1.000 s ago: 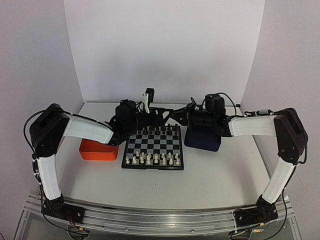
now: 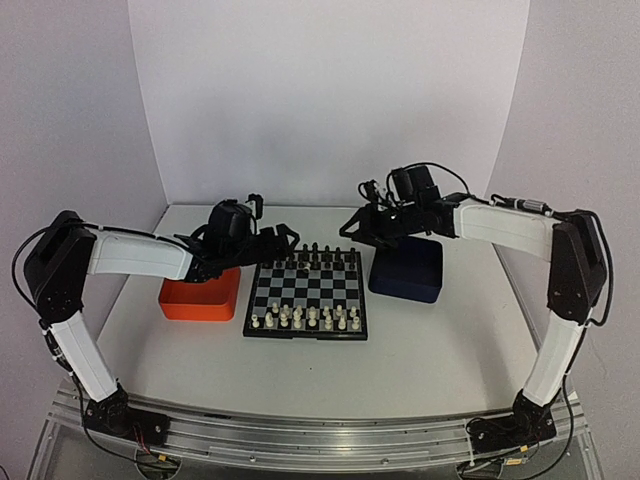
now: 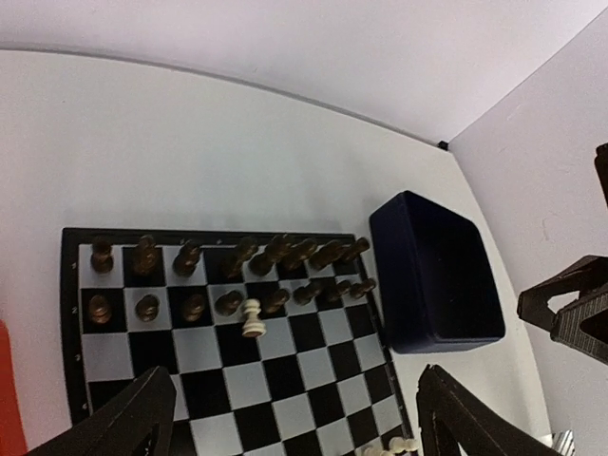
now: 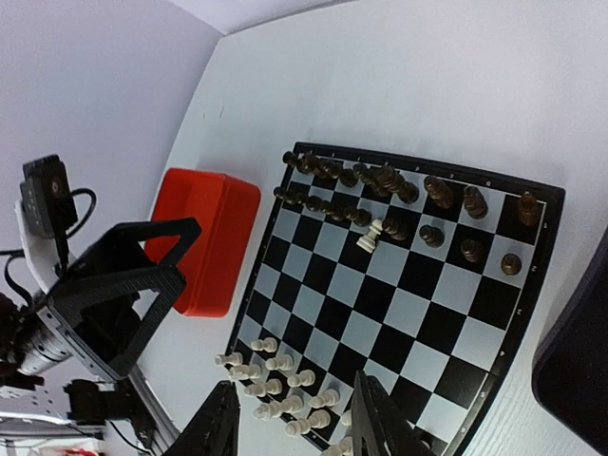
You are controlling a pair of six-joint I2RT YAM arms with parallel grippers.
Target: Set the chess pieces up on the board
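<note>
The chess board (image 2: pixel 310 292) lies mid-table, with white pieces (image 2: pixel 312 315) along its near side and dark pieces (image 2: pixel 325 255) in two rows at the far side. A single white piece (image 3: pixel 253 318) is among the dark ones, just in front of their nearer row; whether it stands or leans I cannot tell. It also shows in the right wrist view, the same white piece (image 4: pixel 370 236) clear of any finger. Over the far left of the board my left gripper (image 2: pixel 292 240) is open and empty. My right gripper (image 2: pixel 350 232), open too, hangs over the far right corner.
An orange bin (image 2: pixel 200 300) stands left of the board and a dark blue bin (image 2: pixel 405 290) right of it, below the right arm. Both grippers are close to the far dark rows. The near table is clear.
A second ago the grippers met above the far side of the board. They have parted, the left one moving left. The white piece among the dark ones has come into view.
</note>
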